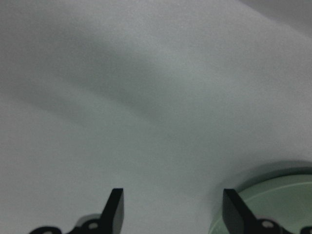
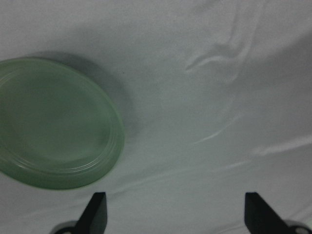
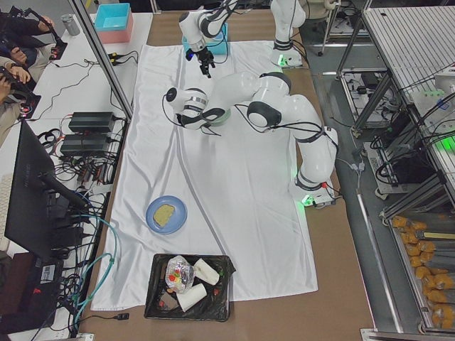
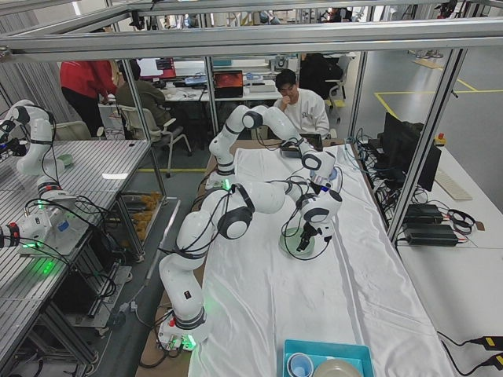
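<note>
A pale green plate (image 2: 56, 122) lies on the white cloth, partly hidden under the arms in both camera views. In the left wrist view its rim (image 1: 273, 195) shows at lower right, beside my left gripper, which is open above bare cloth. In the right wrist view my right gripper is open above cloth, with the plate to its left and nothing between its fingers.
A blue plate (image 3: 166, 222) with a yellow sponge-like piece and a black tray (image 3: 153, 284) with packaged items sit toward the left camera's near end. A turquoise bin (image 4: 354, 352) with dishes stands at the opposite end.
</note>
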